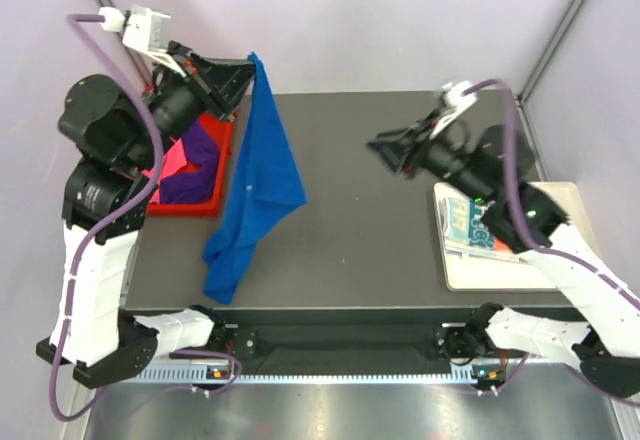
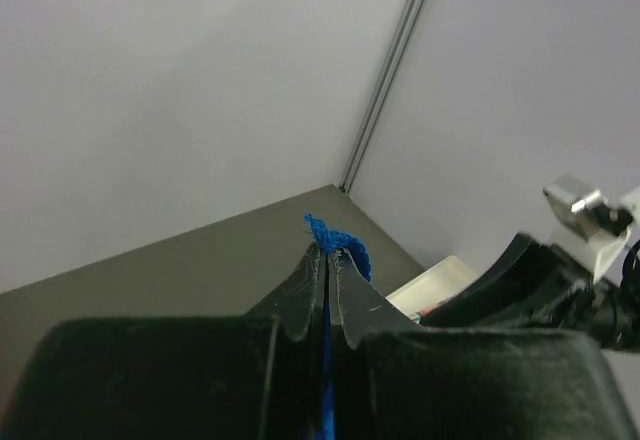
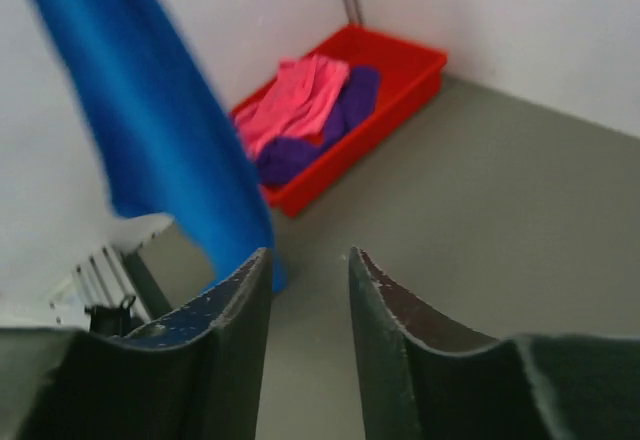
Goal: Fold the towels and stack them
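Observation:
A blue towel (image 1: pixel 252 200) hangs from my left gripper (image 1: pixel 251 64), which is shut on a pinch of its top end. In the left wrist view a small tuft of the blue towel (image 2: pixel 336 240) pokes out above the closed fingertips. The towel dangles in a narrow, loose fall over the left part of the table. My right gripper (image 1: pixel 376 150) is blurred in the top view, right of the towel and apart from it. In the right wrist view its fingers (image 3: pixel 255 290) stand apart with nothing between them, and the blue towel (image 3: pixel 170 110) shows beyond on the left.
A red bin (image 1: pixel 215 206) at the left holds pink and purple towels (image 1: pixel 192 175), partly behind my left arm. At the right, a cream tray (image 1: pixel 470 278) carries a folded patterned towel (image 1: pixel 462 226), partly covered by my right arm. The table's middle is clear.

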